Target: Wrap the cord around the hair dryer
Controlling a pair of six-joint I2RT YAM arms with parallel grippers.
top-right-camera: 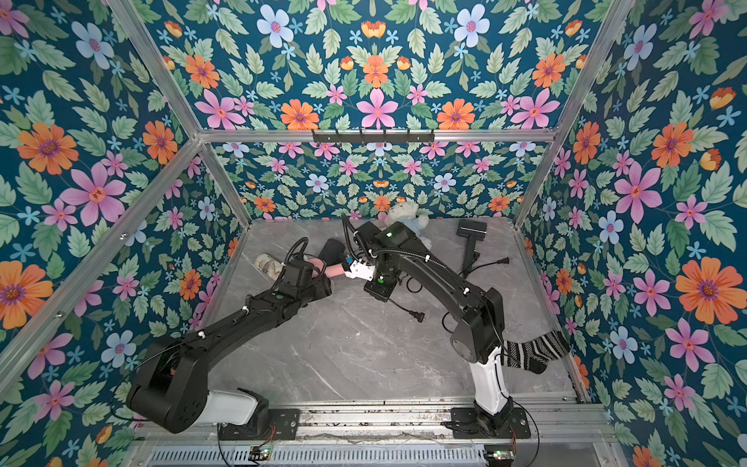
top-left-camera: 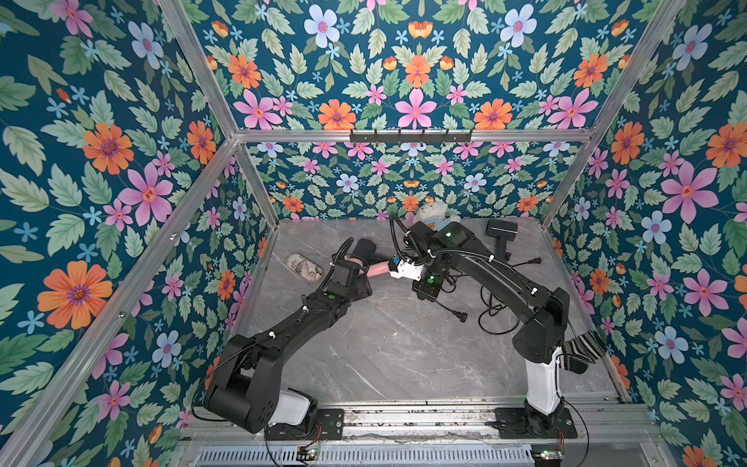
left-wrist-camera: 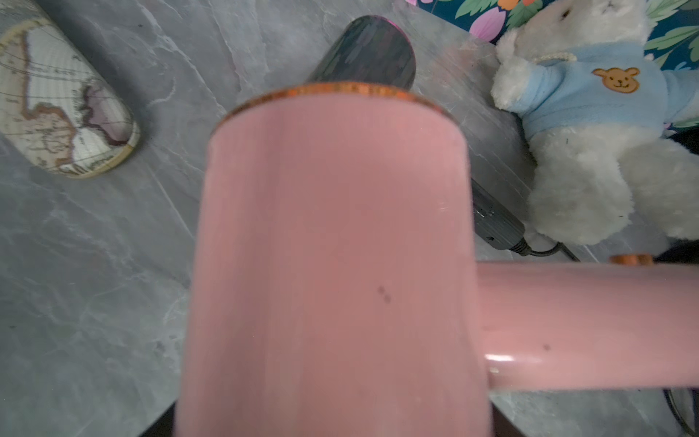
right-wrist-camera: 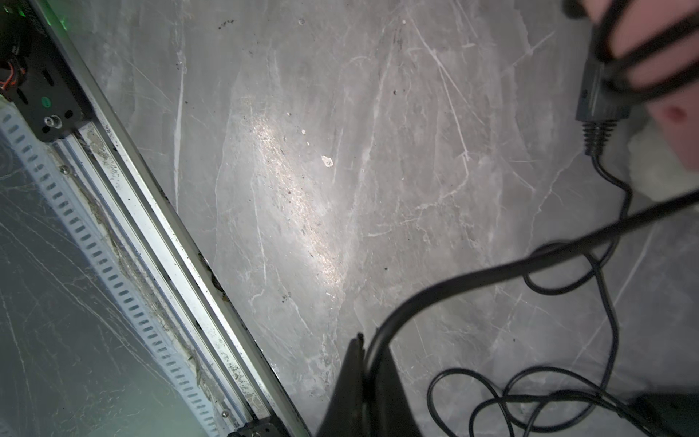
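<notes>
The pink hair dryer (left-wrist-camera: 335, 255) fills the middle of the left wrist view, its handle (left-wrist-camera: 589, 324) pointing right. My left gripper (top-left-camera: 361, 264) is around the barrel, with dark finger edges showing on both sides; whether they press on it cannot be told. In the right wrist view, black cord (right-wrist-camera: 648, 51) loops over the pink handle (right-wrist-camera: 677, 134). My right gripper is shut on a stretch of black cord (right-wrist-camera: 466, 280) that runs off to the right. A plug (top-left-camera: 461, 316) lies below the right gripper in the top left view.
A dark cylindrical tool (left-wrist-camera: 371, 54) lies behind the dryer. A teddy bear (left-wrist-camera: 589, 123) sits at the back wall and a map-patterned case (top-left-camera: 303, 267) at left. A black tool (top-left-camera: 502, 229) and striped socks (top-left-camera: 582, 352) are at right. The front middle is clear.
</notes>
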